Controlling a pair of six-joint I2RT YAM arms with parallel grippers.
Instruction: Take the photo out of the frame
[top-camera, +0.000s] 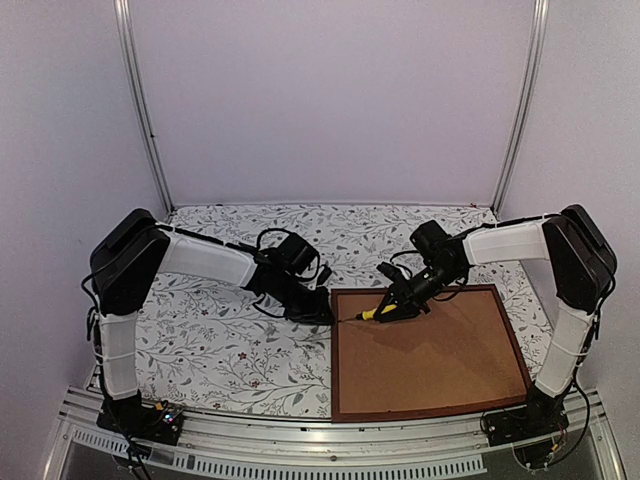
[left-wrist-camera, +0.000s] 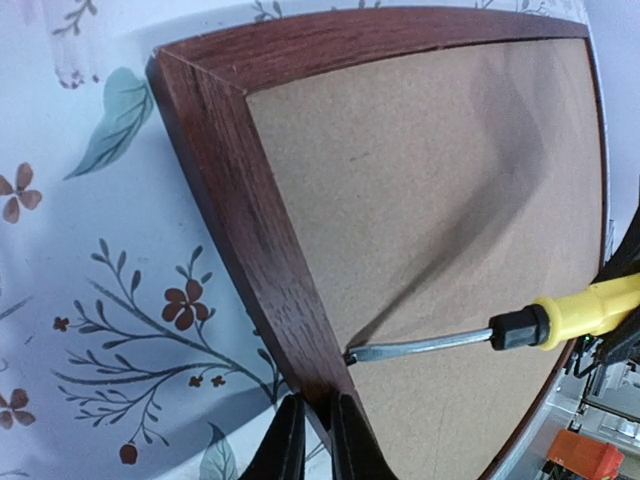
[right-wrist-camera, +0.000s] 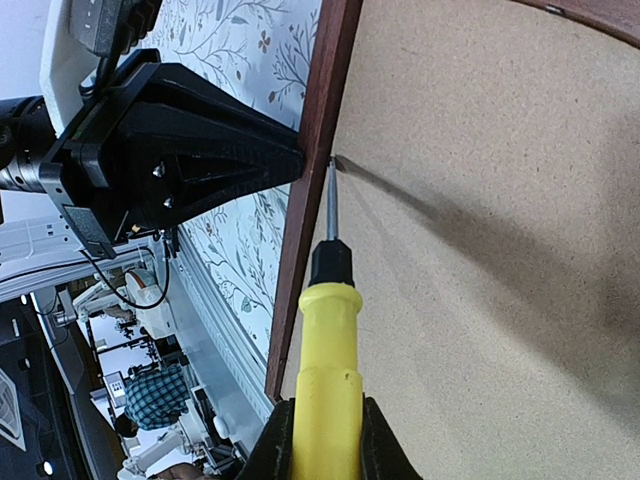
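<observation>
The wooden picture frame (top-camera: 335, 365) lies with its brown backing board (top-camera: 430, 360) facing up; no photo shows. My right gripper is shut on the yellow handle of a screwdriver (right-wrist-camera: 330, 320). In the left wrist view, the flat metal tip of this screwdriver (left-wrist-camera: 420, 347) meets the seam between board and left frame strip. My left gripper is at the outside of that strip, close to the tip, its fingers (left-wrist-camera: 348, 435) a little apart. Whether they pinch the frame edge is hard to see.
Floral-patterned table cover (top-camera: 230, 360) lies bare left of the frame and behind it. The frame's near edge comes close to the metal rail (top-camera: 330, 462) at the front. Small dark metal tabs sit along the frame's inner edge.
</observation>
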